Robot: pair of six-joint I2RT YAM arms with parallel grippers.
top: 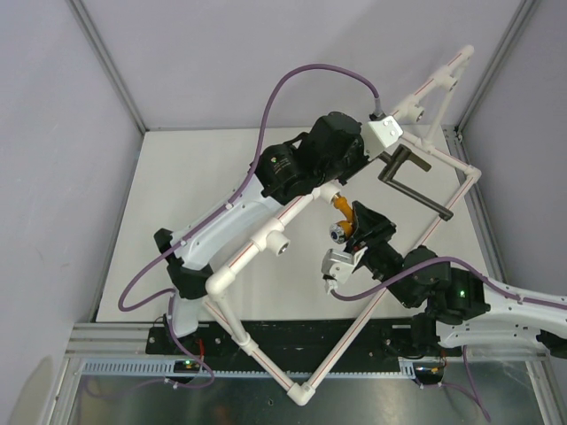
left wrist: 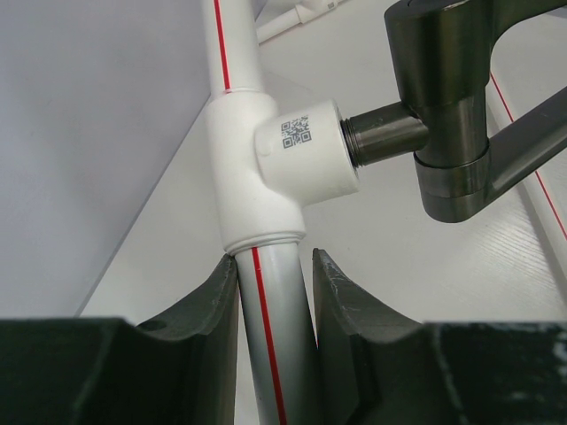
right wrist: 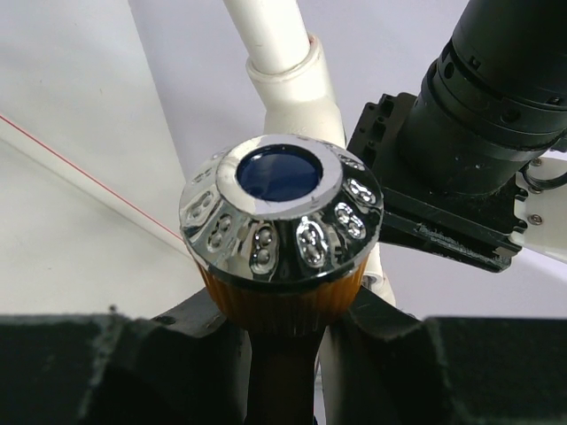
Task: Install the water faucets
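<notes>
A white PVC pipe frame with red lines (top: pixel 342 350) spans the workspace. A dark faucet (left wrist: pixel 447 168) is screwed into a tee (left wrist: pixel 239 168). My left gripper is around the pipe just below that tee; whether it grips tightly is unclear. An orange faucet with a chrome cap and blue top (right wrist: pixel 280 173) is held in my right gripper, which is shut on it. In the top view this faucet (top: pixel 342 204) points out from a tee on the near pipe run.
Both arms crowd the centre, the left arm (top: pixel 221 230) lying over the pipe. An open tee (top: pixel 276 243) faces right. The white board (top: pixel 186 168) is clear at upper left. Purple cables loop over both arms.
</notes>
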